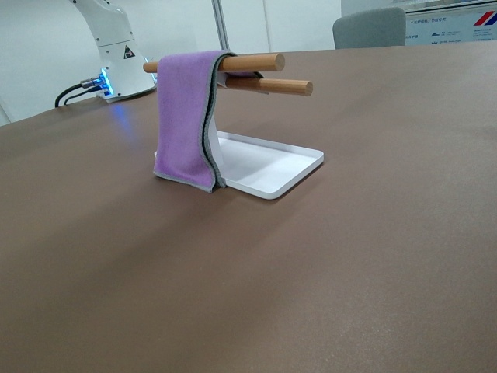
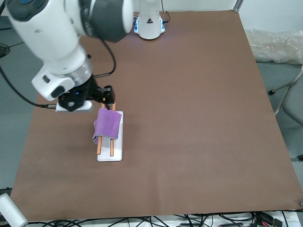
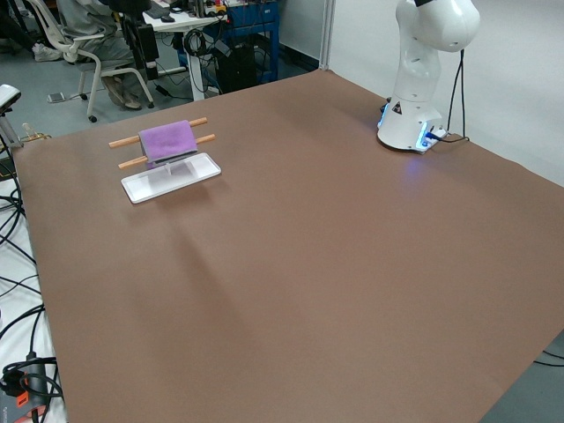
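Note:
A purple towel with grey edging hangs over the wooden bars of a small rack on a white base. In the left view my black gripper is above the far end of the bars, partly covering them; whether its fingers are open or shut cannot be made out. I cannot tell if it touches the rack.
The brown table is otherwise clear. The white base of my own arm stands at its far edge in the left view. Cables run along the near edge, and a chair stands beside the table.

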